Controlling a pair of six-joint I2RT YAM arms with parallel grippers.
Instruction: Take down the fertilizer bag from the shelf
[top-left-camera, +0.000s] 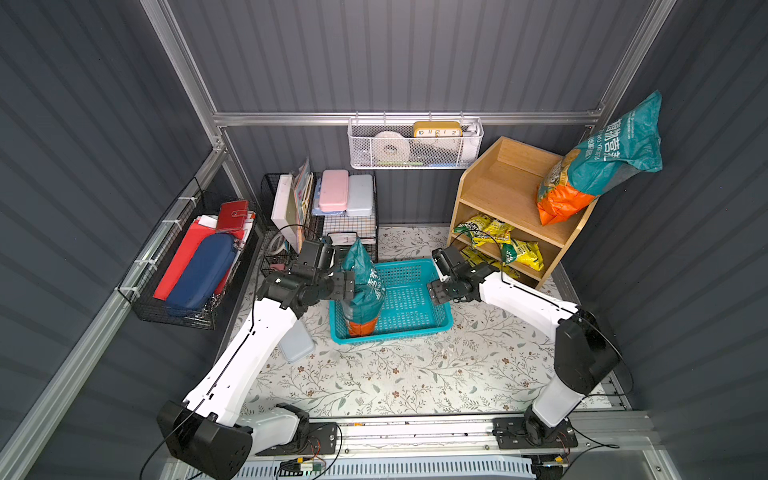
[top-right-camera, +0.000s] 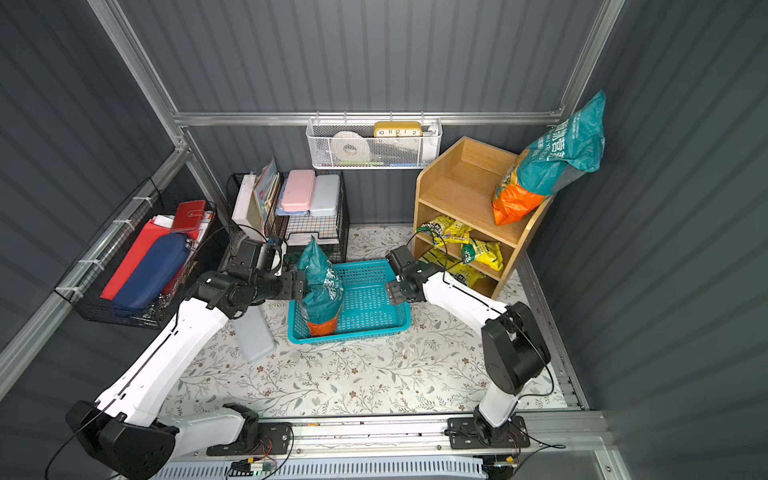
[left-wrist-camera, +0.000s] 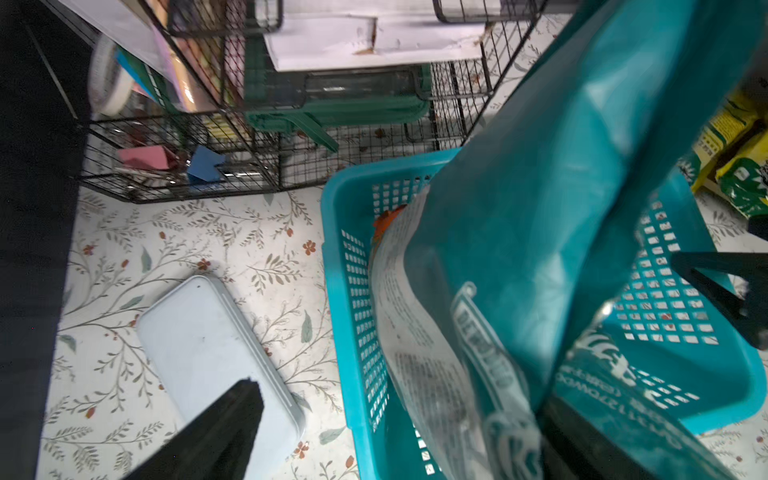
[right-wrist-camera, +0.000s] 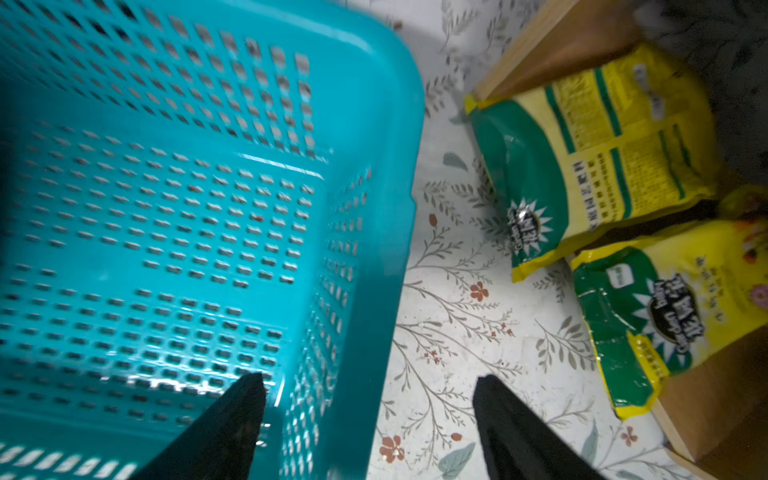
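A teal-and-orange fertilizer bag (top-left-camera: 364, 296) stands in the left part of the teal basket (top-left-camera: 412, 324); it fills much of the left wrist view, right at my left gripper, which is open with the bag's side between or against its fingers. A second, larger bag (top-left-camera: 596, 168) leans on the top of the wooden shelf (top-right-camera: 468, 192) at the right. My right gripper is open, low over the basket's right rim, with nothing gripped.
Yellow packets (right-wrist-camera: 592, 168) fill the lower shelves. A black wire rack (left-wrist-camera: 448, 104) stands behind the basket, a grey case (left-wrist-camera: 216, 360) lies left of it, and wire and mesh baskets (top-left-camera: 413, 152) hang on the walls. The front table is clear.
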